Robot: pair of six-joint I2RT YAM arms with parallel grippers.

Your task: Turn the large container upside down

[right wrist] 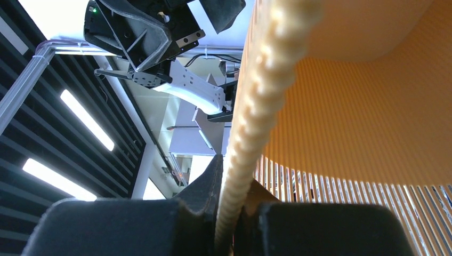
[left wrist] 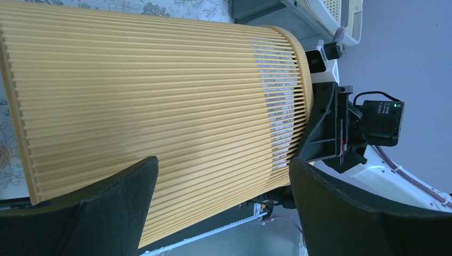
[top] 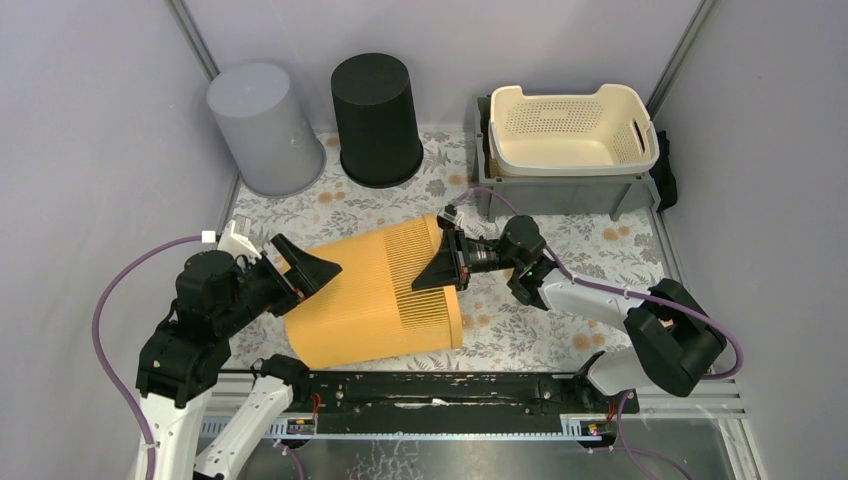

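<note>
The large yellow slatted container [top: 360, 300] lies on its side at a slight slant across the front of the patterned mat. My right gripper [top: 435, 270] is shut on its rim at the right end; in the right wrist view the ribbed rim [right wrist: 256, 117] runs between the fingers, with the inside visible beyond. My left gripper [top: 308, 268] stands open over the container's left part, and in the left wrist view the slatted side [left wrist: 149, 101] spans the space beyond its fingertips.
An upturned grey bin [top: 260, 120] and a black bin [top: 375, 115] stand at the back. A cream basket [top: 570, 130] sits on a grey crate [top: 560, 195] at back right. Open mat lies behind the container and to its right.
</note>
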